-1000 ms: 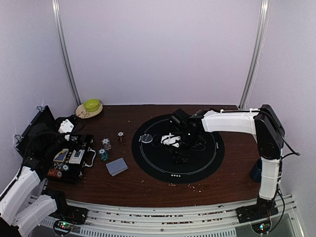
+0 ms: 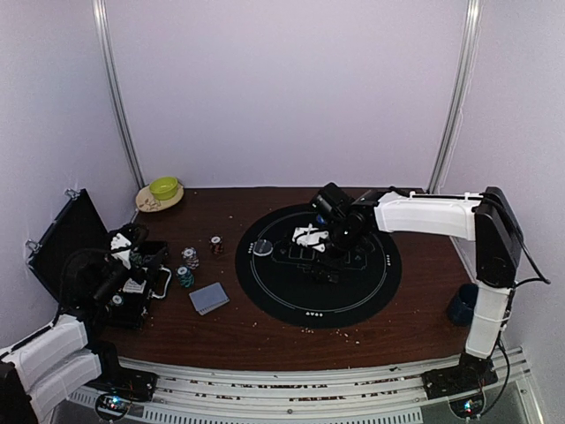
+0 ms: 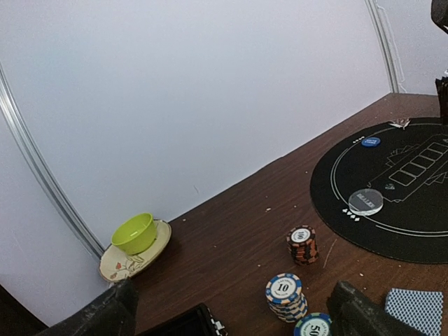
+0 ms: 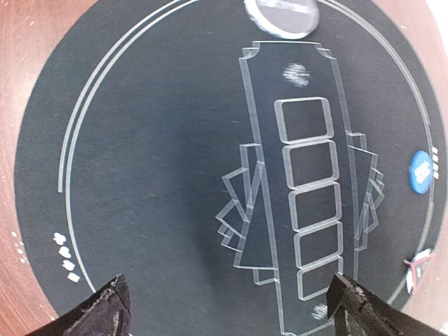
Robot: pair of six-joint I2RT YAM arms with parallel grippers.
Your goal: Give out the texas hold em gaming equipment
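In the top view an open black case stands at the left, partly hidden by my left arm. My left gripper is open over the case side, nothing between its fingers. Orange-brown chips, blue-and-white chips and green-blue chips are stacked right of the case. A grey-blue card deck lies in front of them. The round black mat bears a clear dealer button and a blue disc. Above the mat, my right gripper hangs open and empty.
A green bowl sits on a plate at the back left. A dark blue cup stands by the right arm's base. A small card-like piece lies at the mat's edge. Front middle of the table is mostly bare.
My left arm has swung lower and nearer over the case, now covering most of its contents. My right arm has shifted slightly right and back. Chips, deck and mat have stayed put.
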